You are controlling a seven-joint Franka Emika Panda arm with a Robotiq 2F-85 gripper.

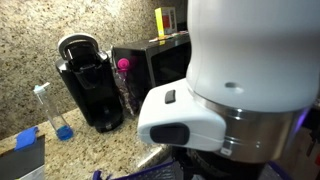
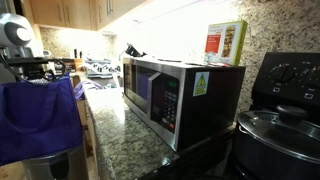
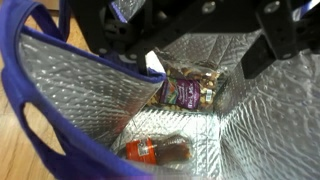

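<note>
In the wrist view my gripper points down into a bag with a silver lining and blue edging. Its dark fingers stand wide apart, so it looks open. Below and between them lies a clear packet with a purple label; I see no finger pressing on it. A bottle with an orange label lies lower on the lining. From the second exterior view, the blue bag is at the far left, with my gripper over its top. The white arm fills the right of the first exterior view, its fingers hidden.
A microwave stands on the granite counter, with a box on top. A large pot sits on the stove at right. A black coffee maker and a spray bottle stand near the wall.
</note>
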